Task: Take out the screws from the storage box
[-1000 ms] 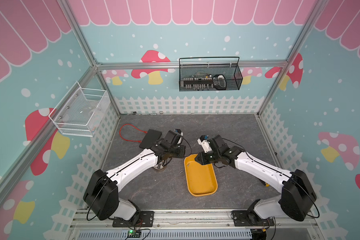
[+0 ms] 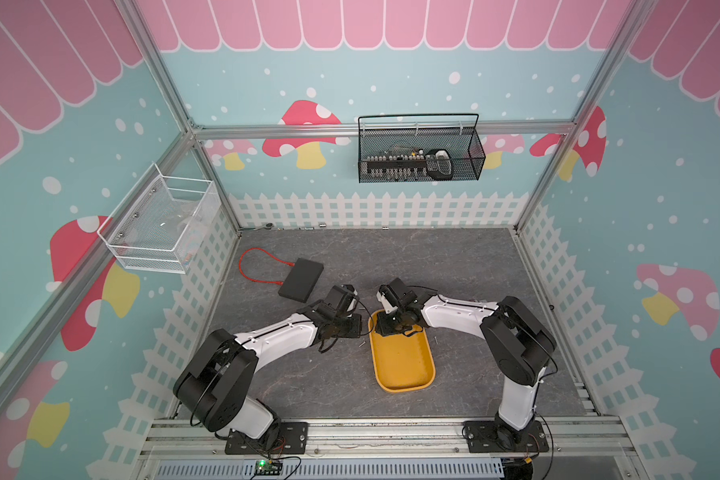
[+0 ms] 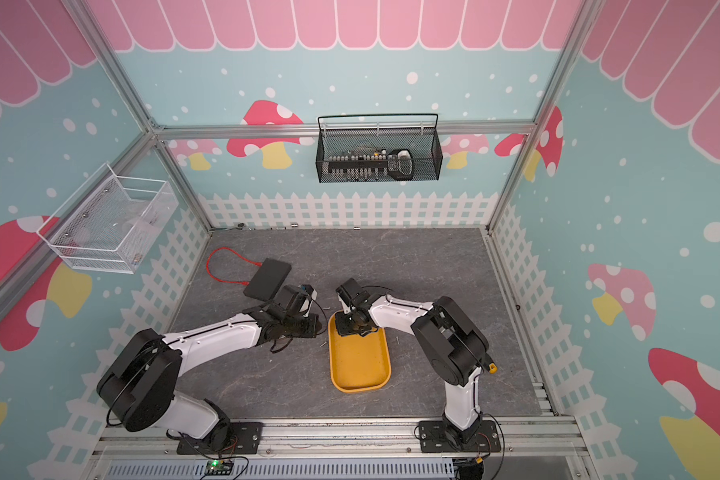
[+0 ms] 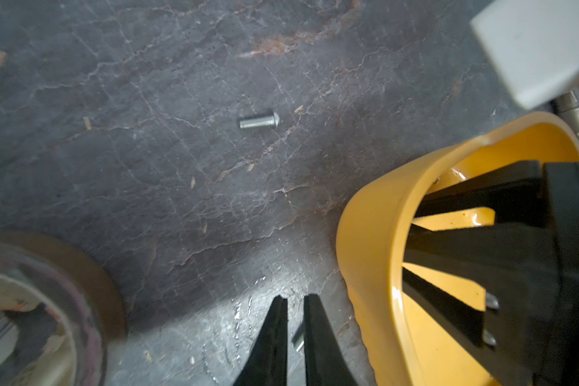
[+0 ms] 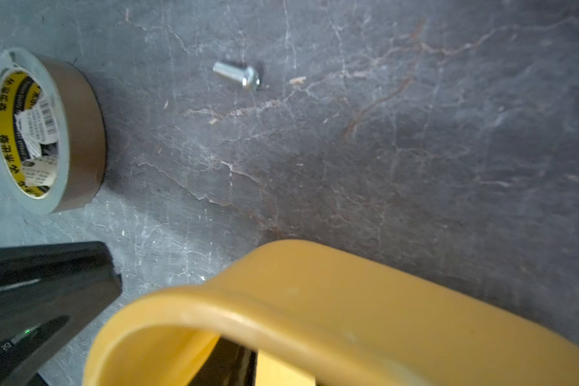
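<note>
The yellow storage box (image 2: pixel 404 364) stands on the table. My right gripper (image 2: pixel 385 326) is over its far left end. In the left wrist view, its black fingers (image 4: pixel 489 254) reach inside, spread apart, and screws (image 4: pixel 491 300) show beside them. My left gripper is just outside the box with a narrow gap between its fingers. Close behind its fingertips lies a screw (image 4: pixel 298 337) on the table; whether they touch cannot be told. A single loose screw (image 4: pixel 260 121) lies farther off. The box wall hides the right fingertips in the right wrist view.
A tape roll (image 5: pixel 80 135) lies left of the box, near the left arm. Farther back are a black case (image 2: pixel 301 279) and its red cord (image 2: pixel 248 254). A black wire basket (image 2: pixel 421 152) hangs on the back wall. The table's right side is clear except for a black-and-yellow object by the right arm.
The right gripper has moved left and lower over the box's far end. The left gripper has come lower and toward the front, covering the tape roll in the top left view.
</note>
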